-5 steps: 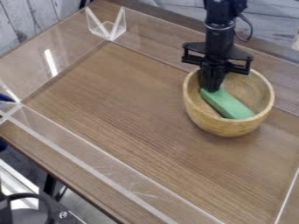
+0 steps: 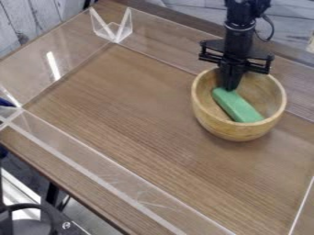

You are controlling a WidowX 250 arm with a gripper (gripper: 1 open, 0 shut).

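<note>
A wooden bowl [image 2: 207, 115] sits on the right part of the table, with a green elongated object [image 2: 236, 106] lying inside it. The black gripper [image 2: 229, 72] reaches down from the top to the bowl's back edge, its tips just above the upper end of the green object. Whether anything is between its fingers is too small to tell.
The brown wooden table [image 2: 110, 147] is clear to the left and front of the bowl. Clear plastic strips line its edges. A clear plastic bracket [image 2: 112, 27] stands at the back left, with a pale wooden wall behind.
The gripper has shifted slightly over the last second, and the green object has moved a little.
</note>
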